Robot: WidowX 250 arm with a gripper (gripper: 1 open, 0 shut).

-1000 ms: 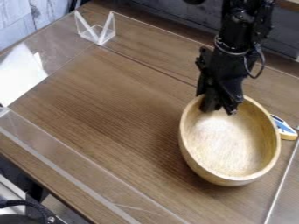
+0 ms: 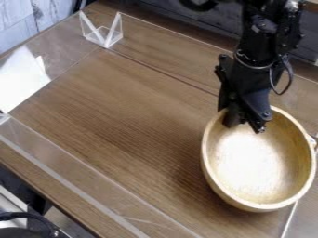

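A pale wooden bowl (image 2: 258, 165) stands at the right of the table, tipped a little toward the camera. The black gripper (image 2: 233, 113) is shut on the bowl's upper left rim, its arm rising to the top right. The fingertips are dark and partly hidden against the rim.
A clear folded stand (image 2: 102, 33) sits at the back left, with a white sheet (image 2: 18, 76) at the left edge. The middle and left of the table are bare wood. A small light object behind the bowl at the right edge is mostly hidden.
The gripper and bowl have moved right and toward the camera, and the bowl now covers most of the blue and white object that showed at the right.
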